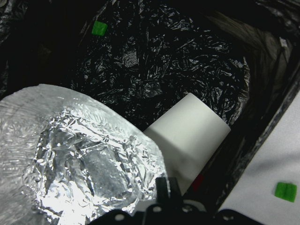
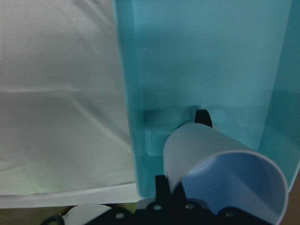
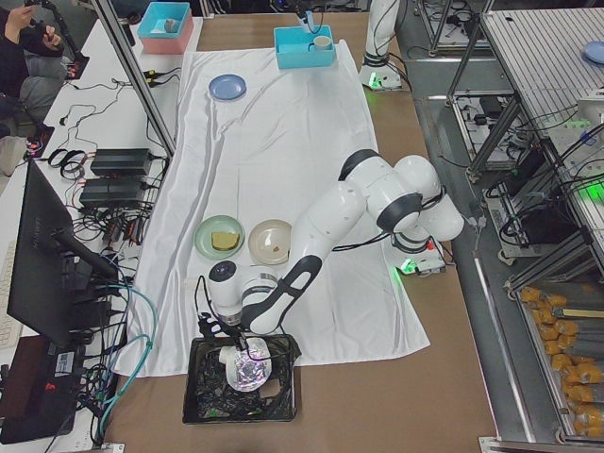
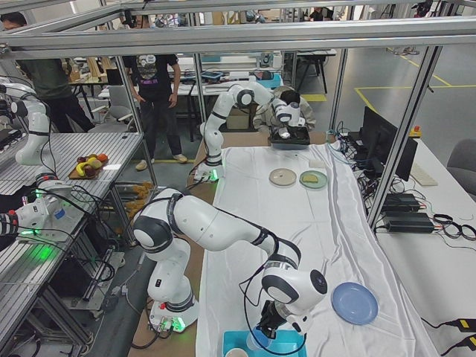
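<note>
A crumpled foil dish [image 1: 93, 168] is at my left gripper, over the black bag-lined bin [image 3: 198, 401]; whether the fingers are shut on it is hard to see. A white paper cup [image 1: 190, 131] lies on its side in the bin. My right gripper has a pale blue cup [image 2: 206, 140] between its fingers, one finger outside the cup, above the turquoise bin [image 2: 201, 56].
A green plate [image 3: 203, 241] with a yellow sponge, a beige plate [image 3: 271, 231] and a blue plate [image 3: 227, 87] rest on the white cloth. The middle of the cloth is clear. The white base of my right arm stands at the lower edge of the right wrist view.
</note>
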